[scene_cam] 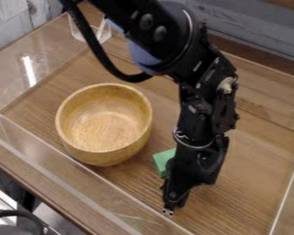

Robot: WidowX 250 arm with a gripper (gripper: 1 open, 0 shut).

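Observation:
My black gripper [175, 198] reaches down from the top centre to the wooden table, its tips low at the near middle. It looks shut, with nothing visible between its fingertips. A green object [164, 160] lies just behind the gripper, partly hidden by it. A round yellow wooden bowl [103, 123] stands to the left of the gripper, apart from it.
The wooden table [248, 184] is clear to the right and at the back left. A clear plastic edge runs along the near left, with black cables beyond it. A pale object [82, 23] is at the top left.

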